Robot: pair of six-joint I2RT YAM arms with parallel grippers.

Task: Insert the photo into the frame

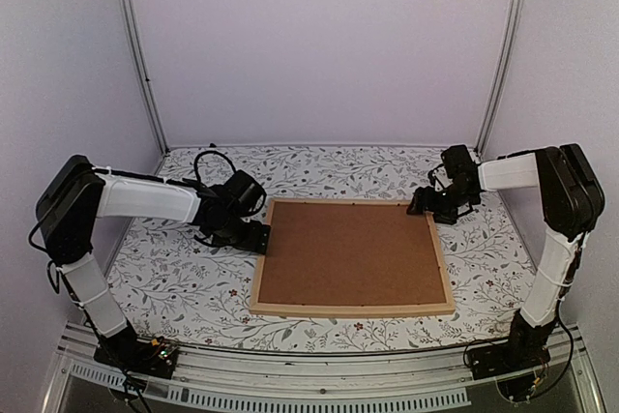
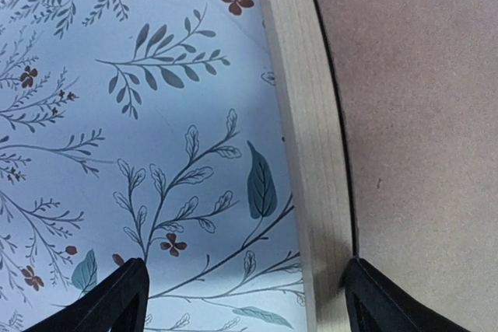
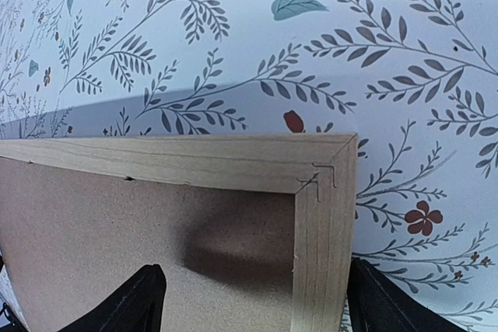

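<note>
The frame lies flat with its brown board (image 1: 353,253) facing up and a pale wooden rim (image 1: 353,311) around it. No separate photo can be made out. At the left rail (image 2: 307,153), my left gripper is part open, one finger outside over the cloth, the other (image 2: 381,301) close against the rail on the board side. My right gripper stands open at the far right corner (image 3: 331,157). Its right finger (image 3: 381,297) is close to the outer side of the right rail, and its left finger (image 3: 128,301) is over the board.
White leaf-patterned cloth (image 1: 179,287) covers the table, bare behind the frame and on both sides. Pale walls (image 1: 319,55) close in the back and sides. A metal rail (image 1: 319,384) runs along the front edge.
</note>
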